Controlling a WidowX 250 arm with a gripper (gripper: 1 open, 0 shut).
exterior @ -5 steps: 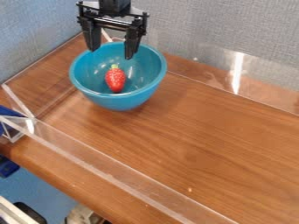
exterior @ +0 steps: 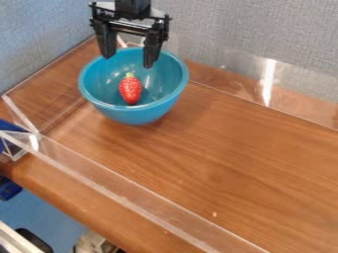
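Note:
A light blue bowl (exterior: 161, 104) sits on the wooden surface near the back left corner, with a red strawberry (exterior: 129, 89) inside it, left of the bowl's middle. My black gripper (exterior: 128, 55) hangs over the back part of the bowl, above the strawberry, open with nothing between its fingers.
Clear plastic edging (exterior: 138, 203) runs along the front left of the wooden surface and along the back. Grey textured walls stand behind. The right half of the surface is clear. A blue object (exterior: 11, 143) is partly seen at the left edge.
My gripper has shifted very slightly since a second ago, staying above the bowl. The bowl and strawberry have not visibly moved.

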